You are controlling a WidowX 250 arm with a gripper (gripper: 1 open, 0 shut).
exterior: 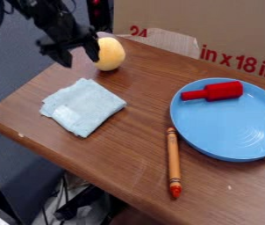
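My black gripper hangs at the upper left, its fingers spread, beside a yellow rounded object near the table's back edge. Nothing shows between the fingers. A folded pale blue cloth lies on the left of the table. A blue plate at the right holds a red cylinder with a handle. An orange crayon lies left of the plate.
The wooden table has clear room in its middle and front. A large cardboard box stands behind it. The table's left edge borders a drop to the floor.
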